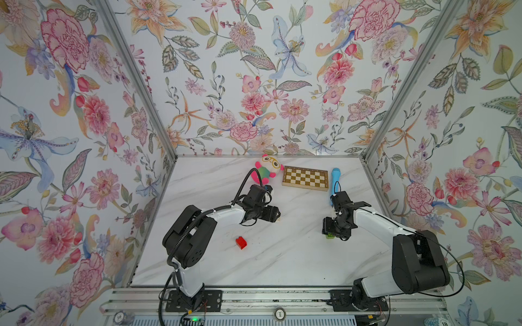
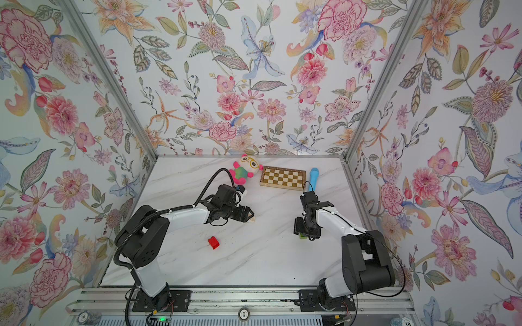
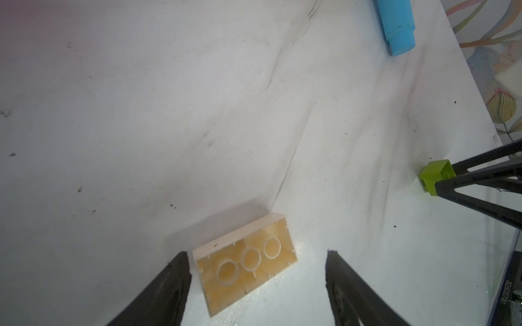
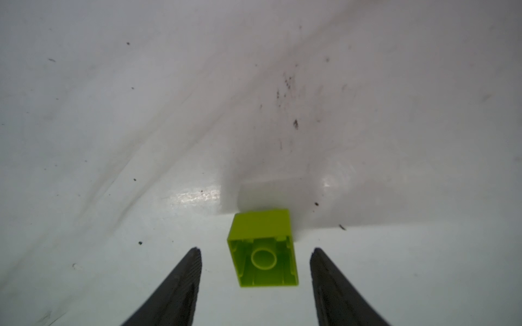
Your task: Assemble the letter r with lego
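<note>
A tan brick (image 3: 244, 258) lies on the table below my left gripper, which stands part open around the brick's near side, fingers apart and not touching it. A small lime green brick (image 4: 263, 222) lies on its side, hollow underside visible, between the open fingers of my right gripper, with space on both sides. A red brick (image 1: 241, 242) lies on the table left of centre, toward the front.
At the back stand a pink plush toy (image 2: 242, 171) and a checkered board (image 2: 282, 176); a blue object (image 2: 313, 179) lies right of them. The table (image 1: 288, 255) is clear at the front middle.
</note>
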